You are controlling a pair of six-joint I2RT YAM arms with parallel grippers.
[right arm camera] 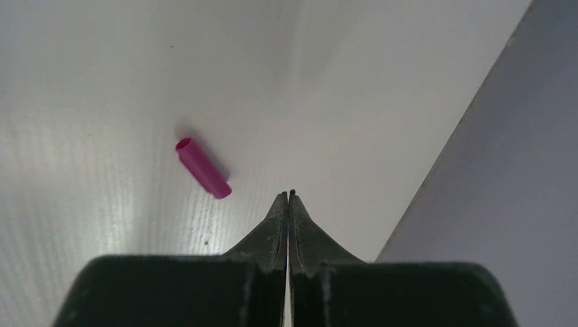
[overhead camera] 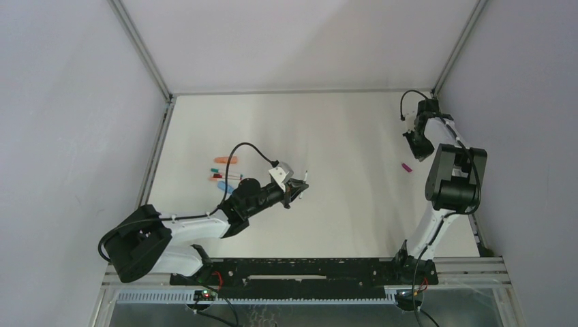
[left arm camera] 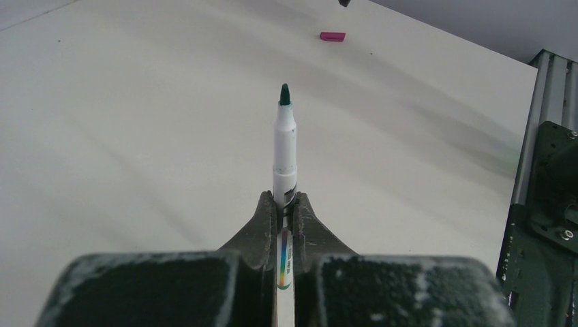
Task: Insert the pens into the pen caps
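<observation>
A white pen (left arm camera: 285, 146) with a dark green tip stands between the fingers of my left gripper, which is shut on it, tip pointing away from the gripper. On the white table at the right lies a magenta pen cap (right arm camera: 203, 168), its open end facing up-left in the right wrist view; the same cap (overhead camera: 407, 167) shows small in the top view. My right gripper is shut, its fingertips together with nothing between them. The cap lies outside the fingers, ahead and to their left in the right wrist view.
At the left of the table lie an orange highlighter (overhead camera: 225, 160), a blue highlighter (overhead camera: 225, 187) and several pens (overhead camera: 226, 174). The middle of the table (overhead camera: 347, 150) is bare. A grey side wall (right arm camera: 504, 163) stands close on the right.
</observation>
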